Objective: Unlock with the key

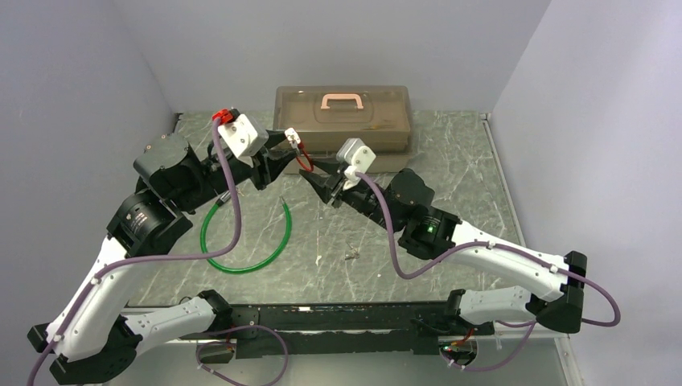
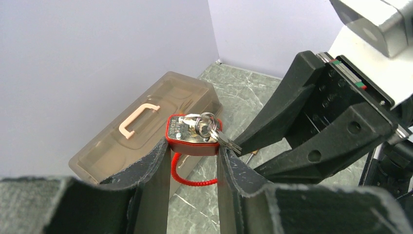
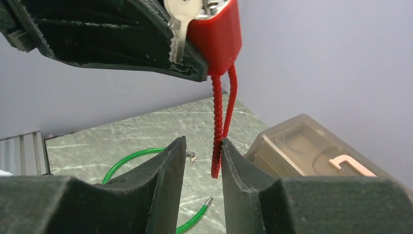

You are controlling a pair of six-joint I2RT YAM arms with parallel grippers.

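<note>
A red-cased lock piece [image 2: 192, 131] with a metal face and keys [image 2: 224, 142] on a ring is held between the fingertips of my left gripper [image 1: 281, 149]. Its red coiled cord [image 3: 216, 122] hangs below it. My right gripper [image 1: 314, 173] sits just beside and below, its fingers partly apart around the cord's lower part; whether it touches the cord is unclear. In the right wrist view a key lies against the dark left finger.
A brown toolbox [image 1: 342, 121] with a pink handle stands at the back. A green hose [image 1: 273, 249] and small metal pieces [image 1: 351, 253] lie on the marble table [image 1: 434, 265]. The table's middle front is mostly clear.
</note>
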